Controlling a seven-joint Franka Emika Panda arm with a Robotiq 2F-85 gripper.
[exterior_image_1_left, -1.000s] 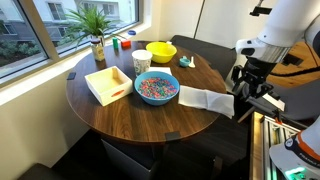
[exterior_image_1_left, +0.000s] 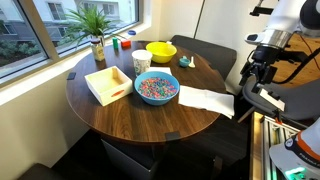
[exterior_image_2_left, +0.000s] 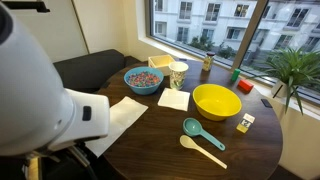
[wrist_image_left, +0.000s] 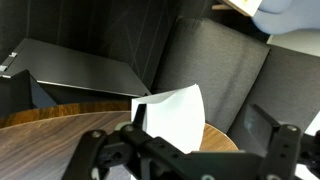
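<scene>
My gripper (exterior_image_1_left: 258, 82) hangs off the right side of the round wooden table, clear of everything on it. In the wrist view the gripper is open, its two dark fingers wide apart with nothing held. Below and beyond them, a white sheet (wrist_image_left: 175, 117) lies at the table's edge. The same sheet (exterior_image_1_left: 207, 101) reaches the table's right edge, near a blue bowl (exterior_image_1_left: 157, 87) of small coloured pieces. A white patterned cup (exterior_image_2_left: 178, 73), a cream box (exterior_image_1_left: 108, 84) and a yellow bowl (exterior_image_2_left: 217, 101) stand farther in.
A teal ladle (exterior_image_2_left: 203, 133), a wooden spoon (exterior_image_2_left: 202, 150) and a small yellow-and-white carton (exterior_image_2_left: 245, 122) lie near the yellow bowl. A potted plant (exterior_image_1_left: 92, 28) stands by the window. The table's near left part is bare.
My arm and gripper have shifted to the right and slightly up, farther from the table. The things on the table have not moved.
</scene>
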